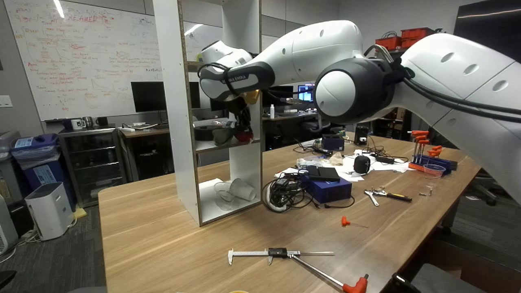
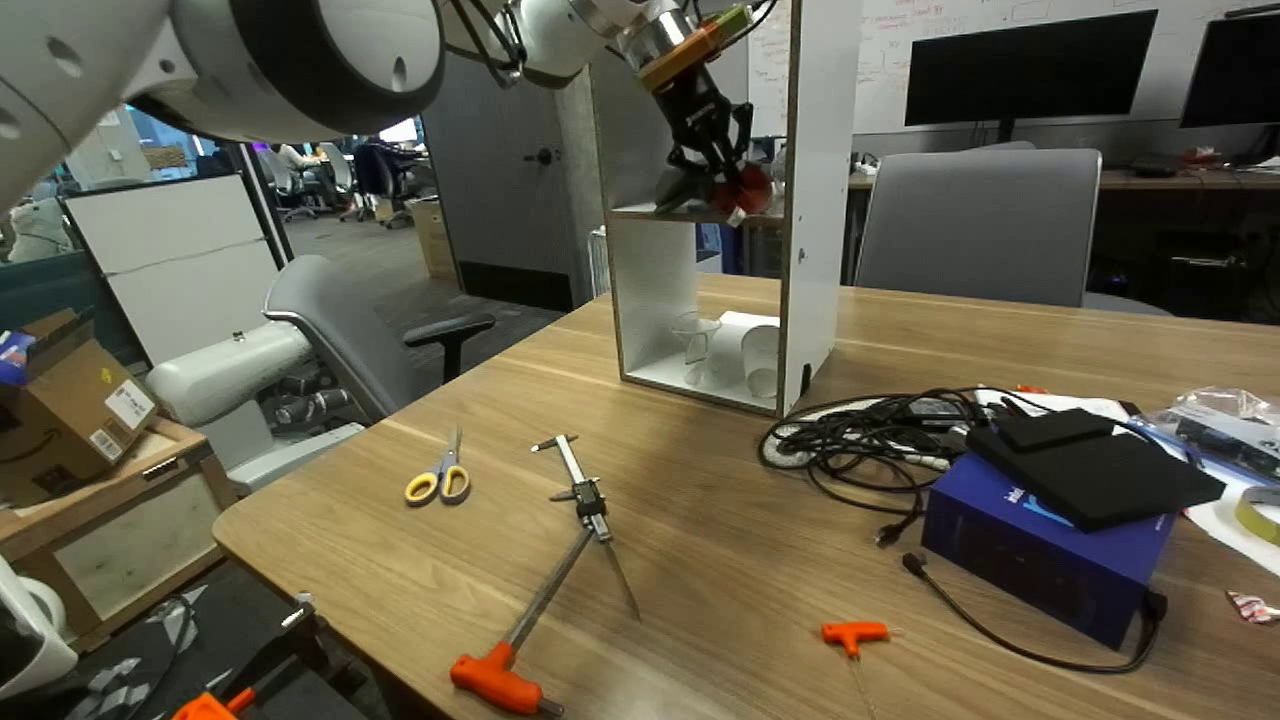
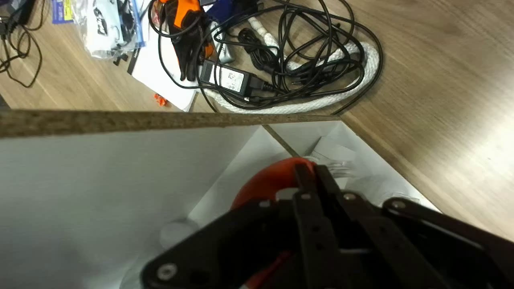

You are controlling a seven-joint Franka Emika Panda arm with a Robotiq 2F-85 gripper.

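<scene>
Inside the middle compartment of the white shelf [image 1: 213, 222], my gripper points downward. In the wrist view, its black fingers are close together with the edge of a red rounded object [image 3: 265, 180] at their tips, so it is shut on that object. Most of the red object is hidden behind the fingers in this view. In exterior view 2, the red object [image 2: 749, 190] is at the front of the middle shelf board, right beside the fingers. A grey part of the same held object hangs left of the gripper.
Clear cups [image 2: 693, 336] and a white cylinder [image 2: 746, 348] occupy the bottom compartment. Beside the shelf lie tangled black cables [image 2: 864, 438] and a blue box [image 2: 1032, 540]. Calipers [image 1: 278, 252], an orange-handled hex key [image 1: 355, 285] and scissors [image 2: 439, 480] rest on the table.
</scene>
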